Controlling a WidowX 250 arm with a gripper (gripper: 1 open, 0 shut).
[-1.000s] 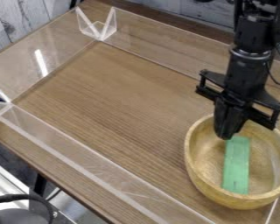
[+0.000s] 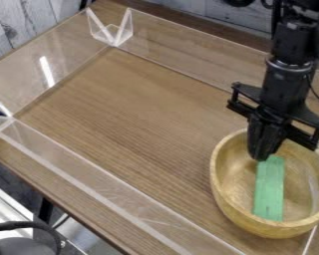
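Note:
A black robot gripper [image 2: 261, 151] points down just over the back of a wooden-coloured round bowl [image 2: 233, 202], at the right of the camera view. Its fingertips look shut, with nothing visible between them. A long green object [image 2: 270, 190] lies flat inside the bowl, below and in front of the fingertips.
The wooden table [image 2: 123, 120] is largely clear to the left of the bowl. Clear plastic edging runs along its left and back, with a white bracket [image 2: 111, 35] at the back left. Black cables [image 2: 23, 231] lie off the table at lower left.
The gripper has shifted very slightly downward over the bowl. The bowl and the green object look unchanged.

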